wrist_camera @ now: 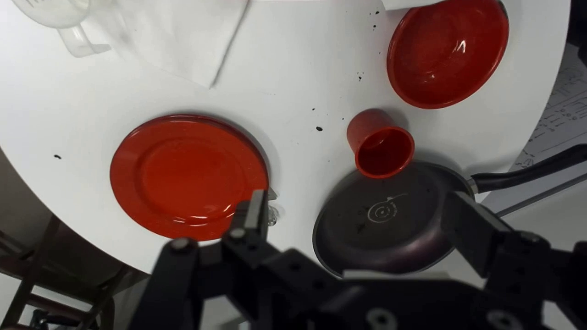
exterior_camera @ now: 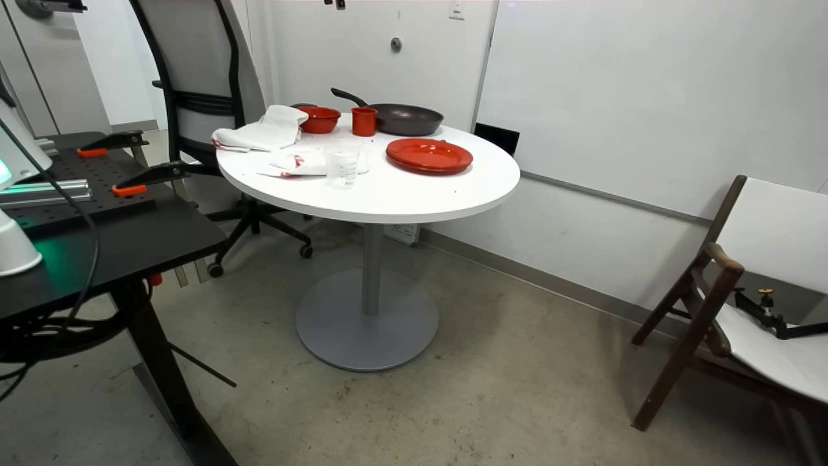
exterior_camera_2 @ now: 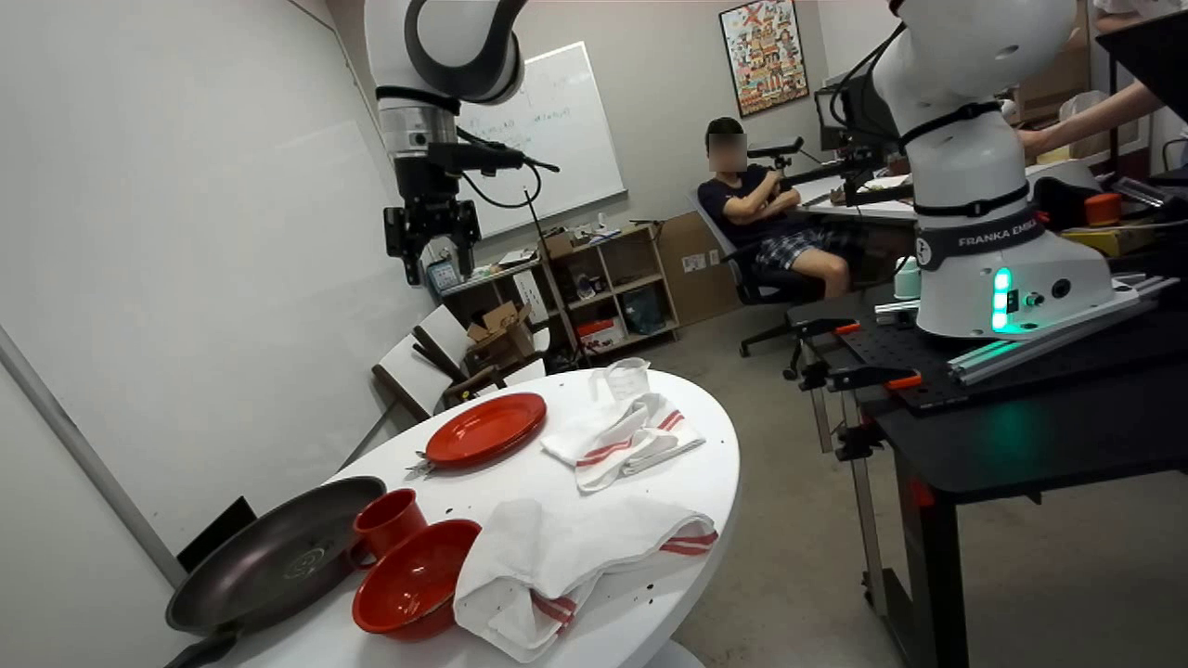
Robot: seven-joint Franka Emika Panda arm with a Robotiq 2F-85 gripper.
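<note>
High above the round white table, my gripper point(exterior_camera_2: 439, 267) points down and stands open, its fingers apart and empty. Under it in the wrist view lie a red plate point(wrist_camera: 181, 176) at left and a dark frying pan point(wrist_camera: 379, 225) at right. A red cup point(wrist_camera: 379, 144) stands at the pan's edge, overlapping its rim from above. Beyond the cup is a red bowl point(wrist_camera: 448, 55). Two white cloths with red stripes, a flat one point(exterior_camera_2: 624, 440) and a bunched one point(exterior_camera_2: 579, 557), lie on the table near a clear measuring cup point(exterior_camera_2: 626, 380).
Something metallic or clear point(wrist_camera: 272, 214) pokes out beside the plate, partly hidden by a finger. The pan handle point(wrist_camera: 528, 170) reaches past the table edge. A wall with a whiteboard point(exterior_camera: 660, 101) stands behind the table. Bare tabletop point(wrist_camera: 297, 93) shows between plate and cup.
</note>
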